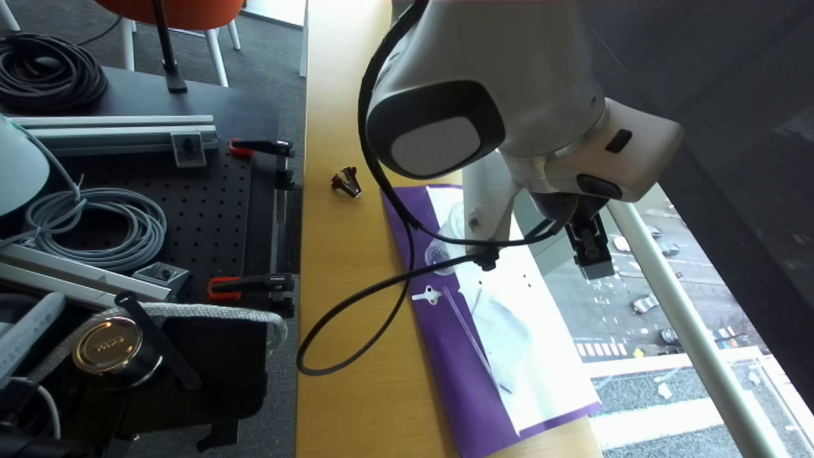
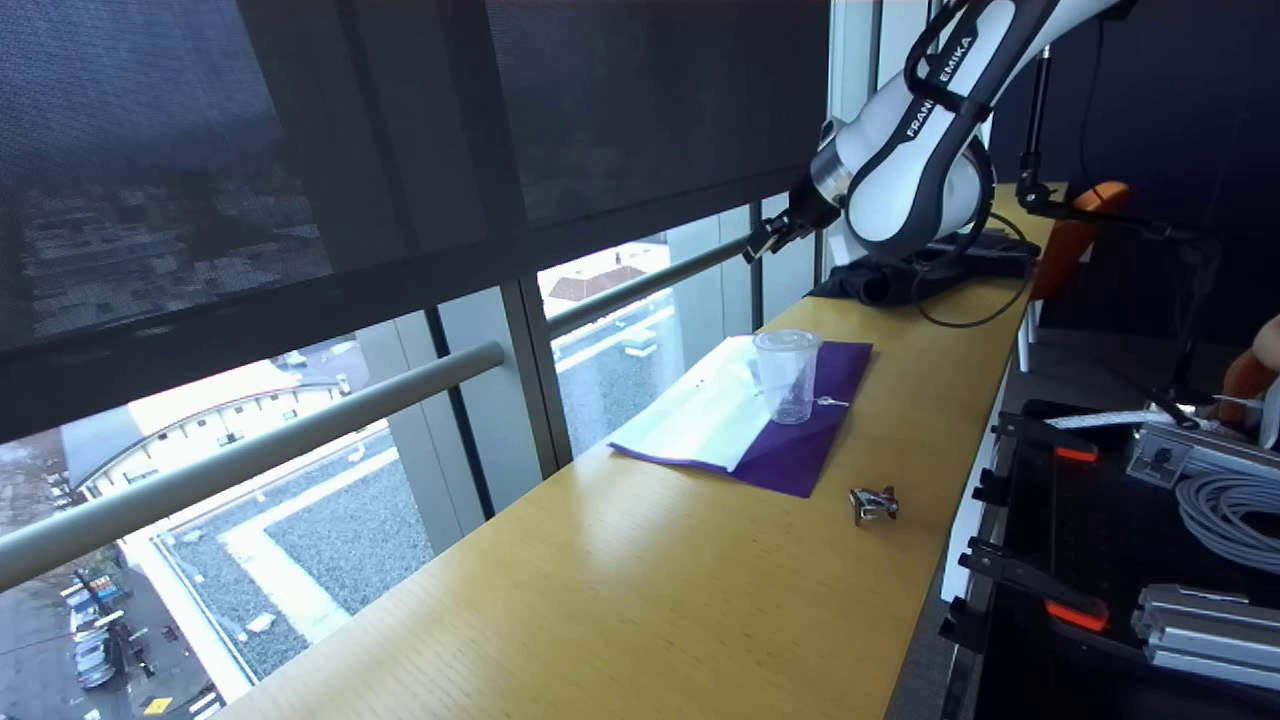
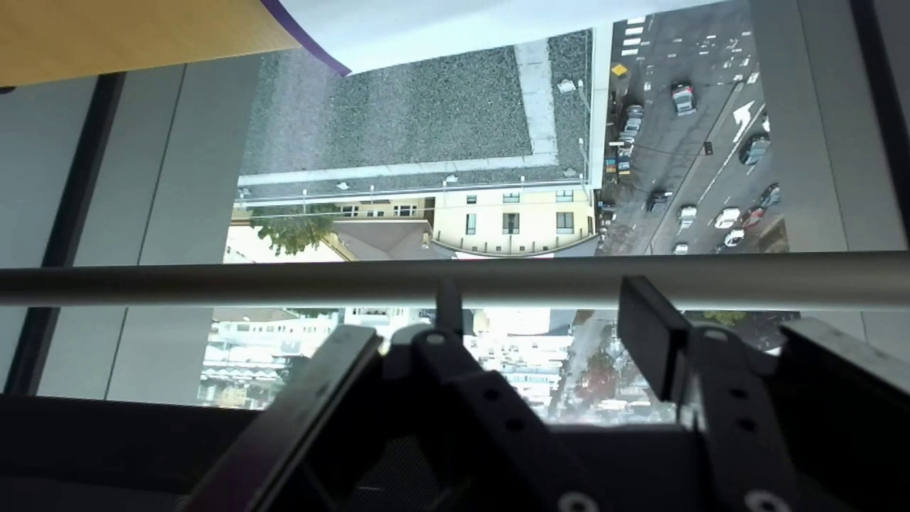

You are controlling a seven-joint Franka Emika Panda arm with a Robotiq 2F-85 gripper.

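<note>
My gripper (image 1: 593,248) is out past the table's window side, well above the purple-and-white folder (image 1: 450,366). In the wrist view the black fingers (image 3: 652,328) stand apart, and nothing shows between them. A thin pale reflection lies slantwise on the folder. The clear plastic cup (image 2: 786,378) stands on the folder; in exterior view 1 the arm and its cable partly cover it. A small silvery key-like piece (image 1: 427,295) rests on the purple part.
A staple remover (image 1: 348,182) sits on bare wood left of the folder. A metal rail (image 1: 679,305) runs along the window close to my gripper. The arm's black cable (image 1: 351,366) loops over the table. Wide free table (image 2: 576,600) shows in exterior view 2.
</note>
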